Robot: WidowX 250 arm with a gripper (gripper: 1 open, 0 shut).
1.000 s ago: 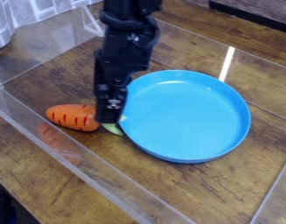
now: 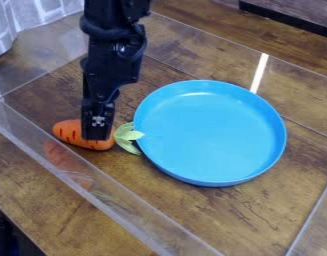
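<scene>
A black gripper (image 2: 96,124) reaches down from the top left, open, its fingers low over an orange toy carrot (image 2: 70,133) with dark stripes. The carrot lies on the wooden surface, partly hidden by the gripper; whether the fingers touch it I cannot tell. Its pale green leaves (image 2: 128,140) reach to the left rim of a blue plate (image 2: 213,133), which is empty.
A clear transparent edge (image 2: 86,190) runs diagonally across the lower left, in front of the carrot. Bare wood (image 2: 206,40) lies behind the plate and also below it.
The gripper has moved left and down, from over the plate's edge to over the carrot's body. The carrot and plate look unmoved.
</scene>
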